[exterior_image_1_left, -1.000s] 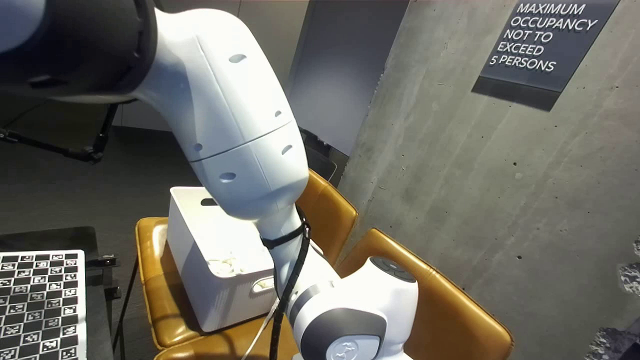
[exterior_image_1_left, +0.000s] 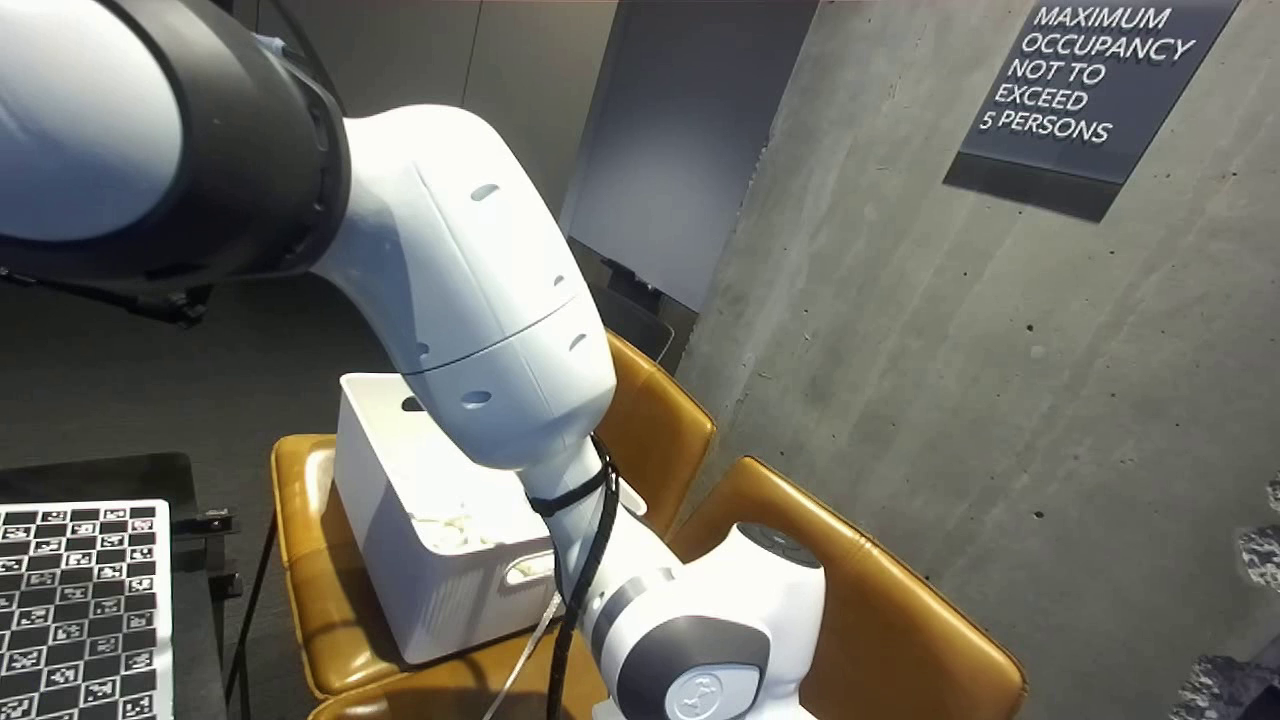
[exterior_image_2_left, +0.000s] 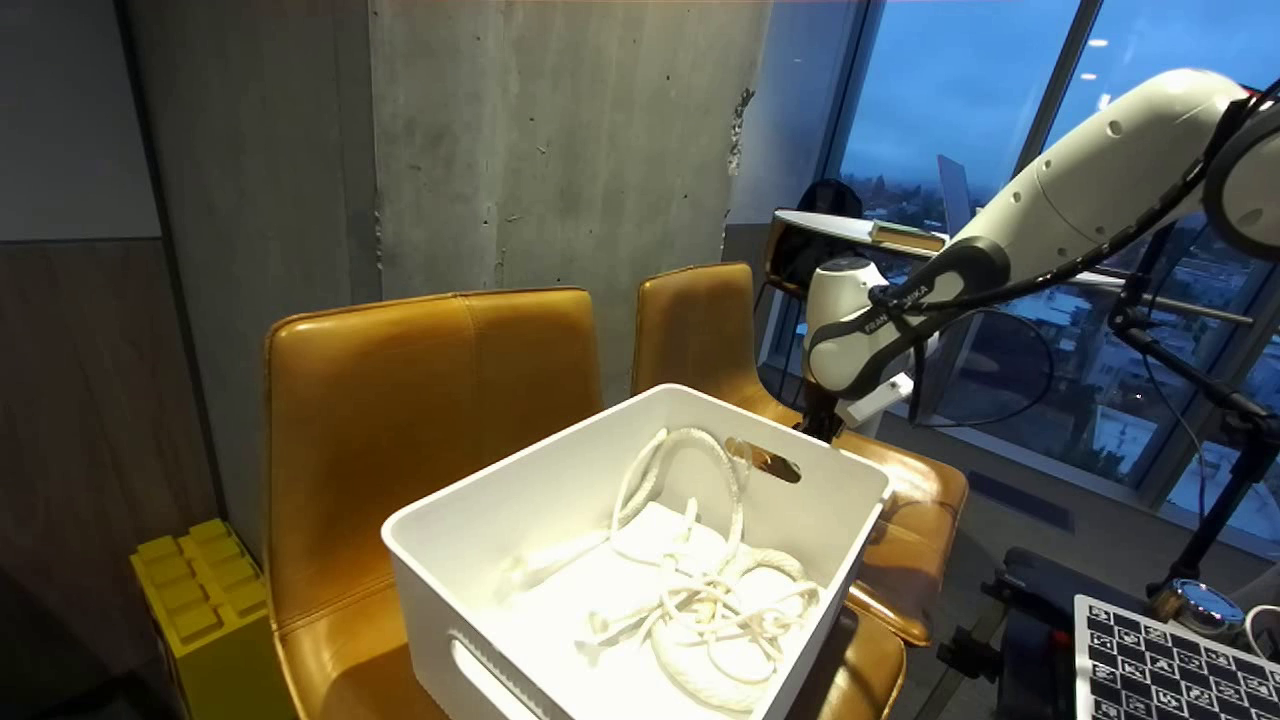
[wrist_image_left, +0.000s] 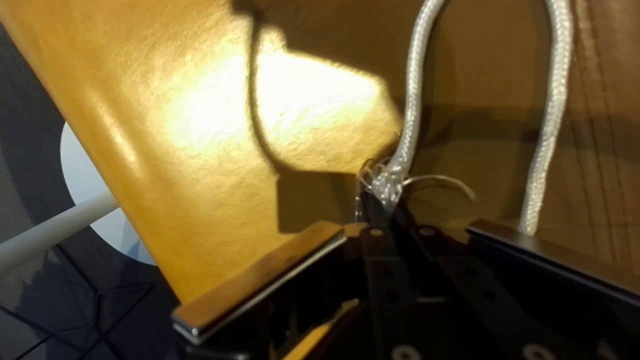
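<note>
In the wrist view, a white braided rope (wrist_image_left: 414, 90) loops over a tan chair seat (wrist_image_left: 198, 180). Its frayed end (wrist_image_left: 387, 180) lies right at the tips of my gripper, whose dark fingers (wrist_image_left: 378, 240) stand close together. Whether they grip the strands is not clear. One stretch of rope runs down behind the right side of the gripper. From the second exterior view, my gripper (exterior_image_2_left: 821, 414) points down just beyond the white bin (exterior_image_2_left: 504, 474), its tips hidden by the bin. More white rope (exterior_image_2_left: 720, 588) lies coiled inside.
The bin wall, with a handle hole (exterior_image_2_left: 763, 461), stands close to my hand. Chair backs (exterior_image_2_left: 444, 432) rise nearby, before a concrete wall (exterior_image_1_left: 1020, 336). A marker board (exterior_image_2_left: 1176, 660) sits to the side on a dark stand.
My upper arm has shifted down and slightly right in the first exterior view. The wrist end has moved a little left and down. The bin and chairs have stayed put.
</note>
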